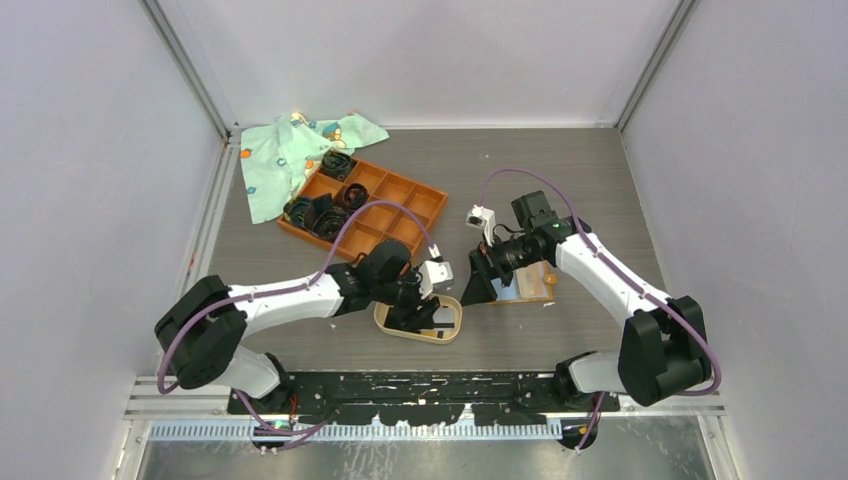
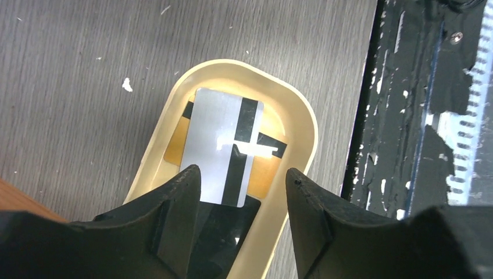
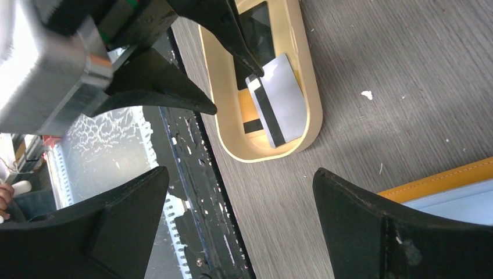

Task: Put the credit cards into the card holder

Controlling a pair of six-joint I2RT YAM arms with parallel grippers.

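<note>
In the cream tray (image 2: pixel 290 110) lies a silver card (image 2: pixel 218 136) with a black stripe, on top of an orange card (image 2: pixel 268 171) that also has a dark band. A black card (image 2: pixel 224 238) is beside them, partly behind a finger. My left gripper is above the tray, its fingers apart and nothing held. In the right wrist view, the left gripper's fingertips (image 3: pixel 254 70) point down at the silver card. My right gripper (image 1: pixel 480 292) is to the right of the tray, open and empty. The tan-edged card holder (image 3: pixel 442 179), with a blue inside, lies partly under the right arm.
An orange compartment box (image 1: pixel 418 205) with coiled dark cables stands behind the left arm, a patterned cloth (image 1: pixel 270 165) at its far left corner. Both grippers are close together at the tray. Bare table shows at the back right.
</note>
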